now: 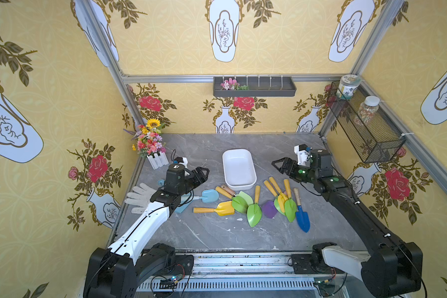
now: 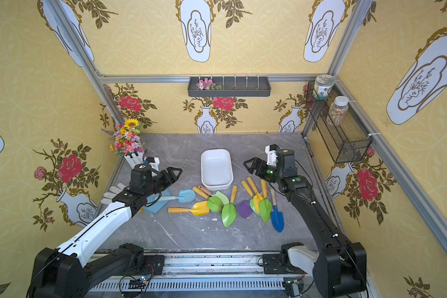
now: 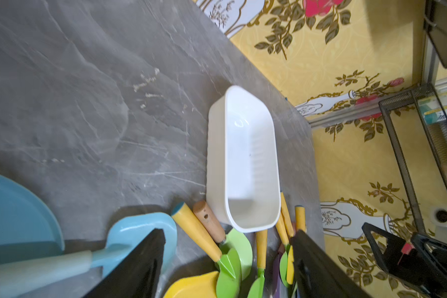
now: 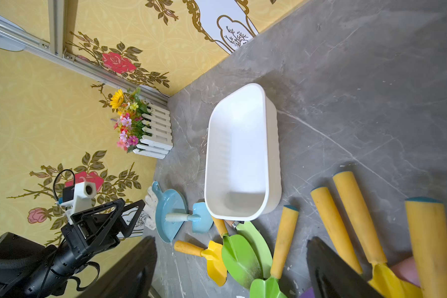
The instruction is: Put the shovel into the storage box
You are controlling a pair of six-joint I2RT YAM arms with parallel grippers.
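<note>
The white storage box (image 1: pixel 239 167) sits empty at mid-table. Shovels lie in front of it: a light blue one (image 1: pixel 209 195), a yellow one (image 1: pixel 224 208), several green ones (image 1: pixel 254 213) and a blue one (image 1: pixel 303 218) at the right. My left gripper (image 1: pixel 203 174) is above the left shovels, left of the box, fingers parted, nothing between them. My right gripper (image 1: pixel 279 165) is above the right-hand shovels beside the box, open and empty. In the left wrist view, wooden handles (image 3: pixel 196 231) touch or nearly touch the box's near end.
A flower pot (image 1: pixel 157 160) stands at back left; white gloves (image 1: pixel 136 198) lie left. A wire basket with jars (image 1: pixel 367 139) hangs on the right wall, a grey shelf (image 1: pixel 254 92) on the back wall. The back of the table is largely clear.
</note>
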